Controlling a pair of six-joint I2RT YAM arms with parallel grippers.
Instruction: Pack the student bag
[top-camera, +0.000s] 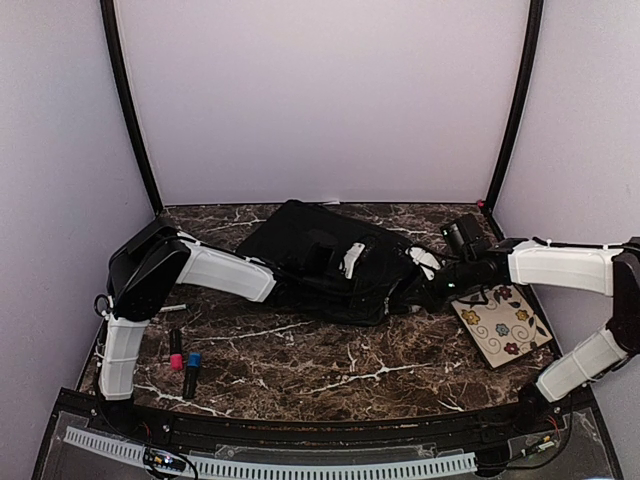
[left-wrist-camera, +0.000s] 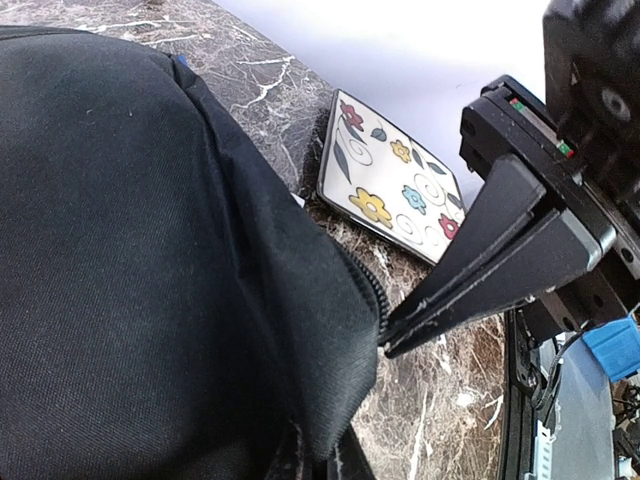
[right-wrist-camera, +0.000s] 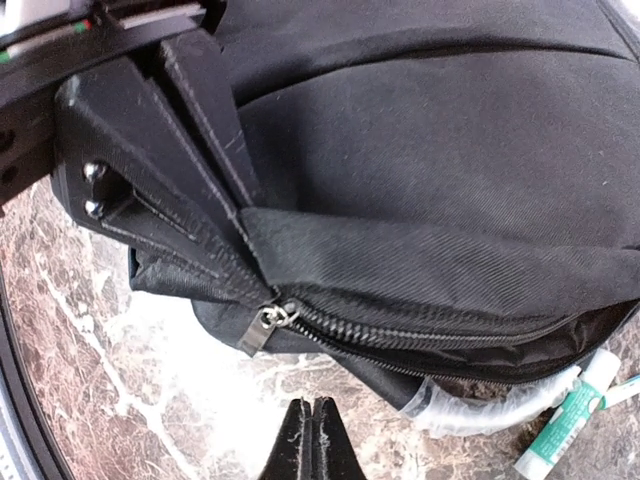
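The black bag (top-camera: 300, 230) lies on the marbled table, its zippered opening (right-wrist-camera: 440, 345) partly apart. My left gripper is shut on cloth at the bag's edge. In the right wrist view its dark fingers (right-wrist-camera: 190, 180) reach the corner by the silver zipper pull (right-wrist-camera: 258, 335), which hangs free. My right gripper is shut with nothing visible between its tips, in front of that pull. The left wrist view shows right-gripper fingers (left-wrist-camera: 500, 250) close to the zipper's end; whether they touch the bag I cannot tell.
A flower-patterned flat case (top-camera: 505, 325) lies at the right, partly under the right arm. Pink-capped (top-camera: 176, 350) and blue-capped (top-camera: 191, 375) markers lie at the left front. A green-and-white tube (right-wrist-camera: 570, 420) rests near the bag. The front middle of the table is clear.
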